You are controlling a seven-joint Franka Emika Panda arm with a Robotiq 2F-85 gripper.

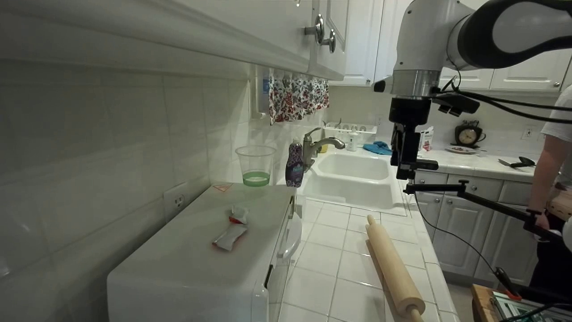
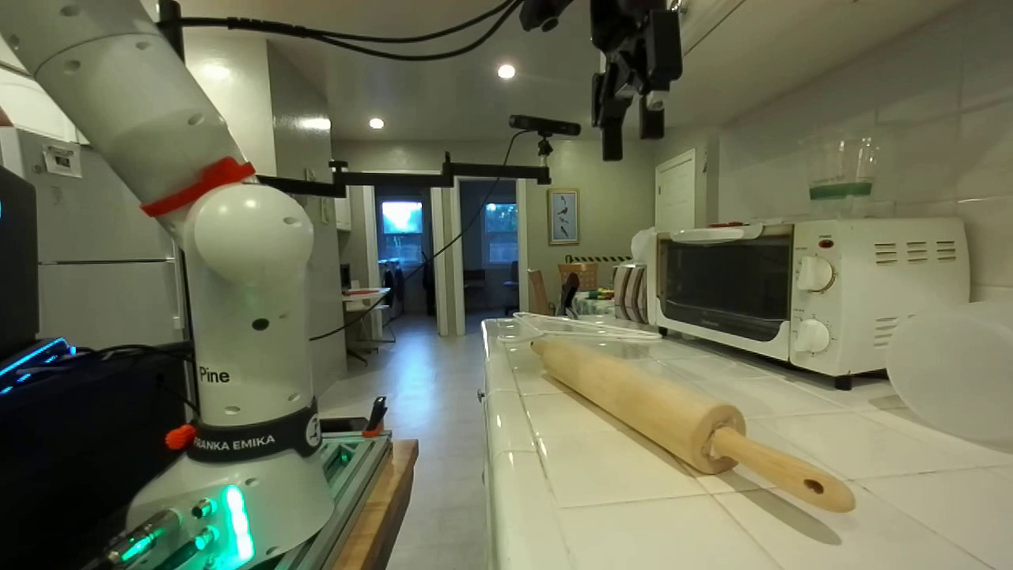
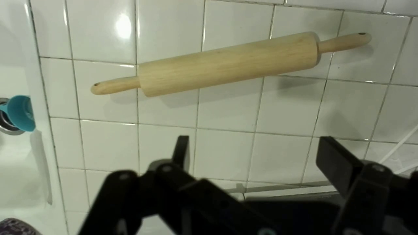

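A wooden rolling pin (image 1: 393,264) lies on the white tiled counter, along its front edge. The wrist view shows the whole rolling pin (image 3: 229,64) from above, both handles free. My gripper is open, its two fingers wide apart with tiles and the rolling pin seen beyond them. In the second exterior view the gripper (image 2: 628,142) hangs well above the counter, clear of the rolling pin (image 2: 646,404). On top of the white toaster oven (image 1: 177,273) rest two small wrappers (image 1: 230,236) and a clear cup (image 1: 255,166) with a green band.
A double sink (image 1: 348,185) with a faucet (image 1: 321,144) and a purple soap bottle (image 1: 294,163) lies beyond the counter tiles. A camera on a black boom (image 1: 437,188) reaches in near the gripper. A person (image 1: 552,145) stands at the right. Upper cabinets overhang the oven.
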